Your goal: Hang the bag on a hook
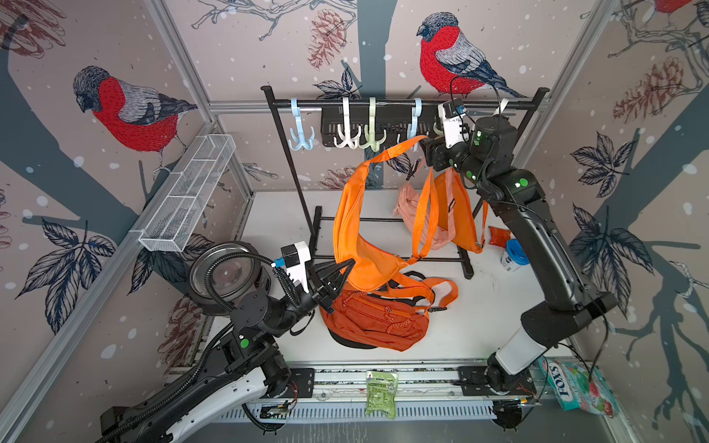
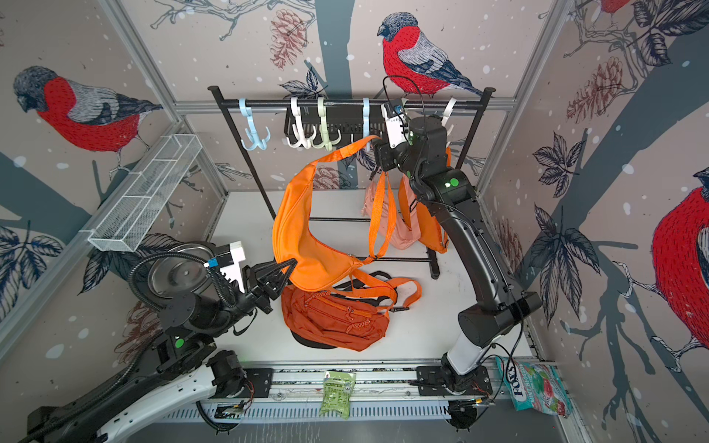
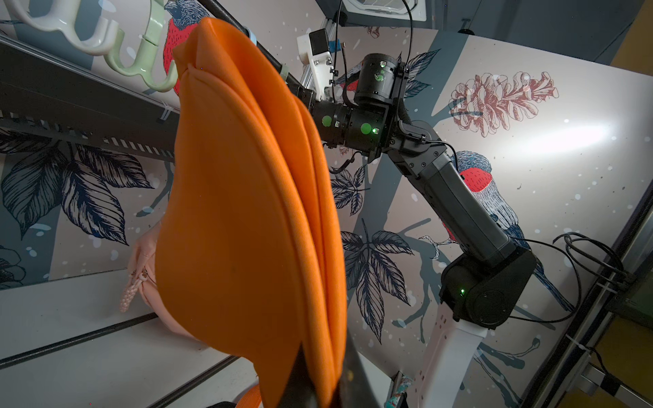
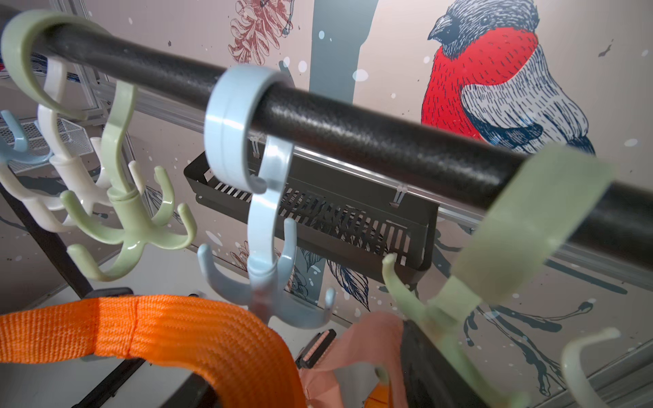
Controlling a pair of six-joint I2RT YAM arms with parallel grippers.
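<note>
The bright orange bag (image 1: 354,254) hangs in mid-air, its lower side pinched in my left gripper (image 1: 345,273). In the left wrist view its folded cloth (image 3: 238,204) runs down between the fingertips. My right gripper is up by the rack's bar, fingers apart. The bag's orange strap (image 4: 170,326) arches over the left finger and drops into the gap. A pink strap (image 4: 381,333) lies against the other finger; what bears it is hidden. Just beyond is the light blue hook (image 4: 262,272), with a pale green hook (image 4: 449,306) to the right.
White (image 1: 347,129), green (image 1: 373,133) and blue (image 1: 301,133) hooks line the bar to the left. A pink bag (image 1: 413,214) hangs behind the strap. A rust-red bag (image 1: 376,321) lies on the table below. A blue-lidded tub (image 1: 515,254) stands at right.
</note>
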